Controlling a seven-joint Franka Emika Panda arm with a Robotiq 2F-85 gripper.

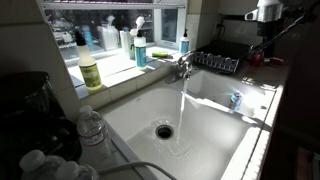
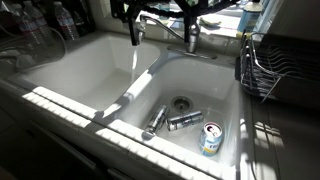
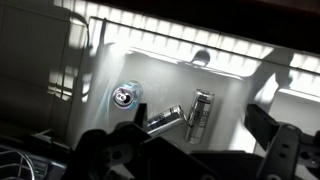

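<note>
In the wrist view my gripper is open, its two dark fingers wide apart above the sink. Well below it lie two silver cans, one nearly upright in the picture (image 3: 200,117) and one slanted (image 3: 164,121); nothing is gripped. A blue and white can (image 3: 127,95) stands with its top facing up. Exterior view 2 shows the same standing can (image 2: 211,139) in the right basin, beside the lying cans (image 2: 186,120) near the drain. Exterior view 1 shows only one can (image 1: 235,101) clearly.
Water (image 1: 183,100) runs from the faucet (image 1: 184,68) into the left basin (image 1: 135,112). A dish rack (image 2: 275,68) stands right of the sink. Plastic bottles (image 1: 91,127) and a yellow-labelled spray bottle (image 1: 88,68) line the other side. The left basin holds no cans.
</note>
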